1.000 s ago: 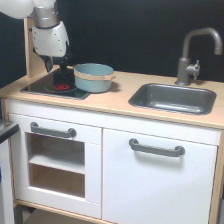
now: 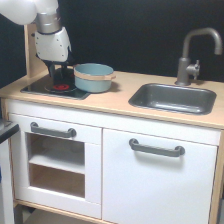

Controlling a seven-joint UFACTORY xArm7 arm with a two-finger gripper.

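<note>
A blue-grey pot with a light wooden-looking rim and handles stands on the counter, at the right side of the black stove top. My arm comes in from the upper left, and my gripper hangs low over the stove, just left of the pot. Its dark fingers are small and blend into the dark background, so whether they are open or shut, or touch the pot's handle, does not show clearly.
To the right, a grey sink is set into the wooden counter, with a tall faucet behind it. Bare counter lies between pot and sink. Below are an oven front and a white cabinet door.
The white arm has shifted slightly right and down over the stove. The pot shows no clear movement.
</note>
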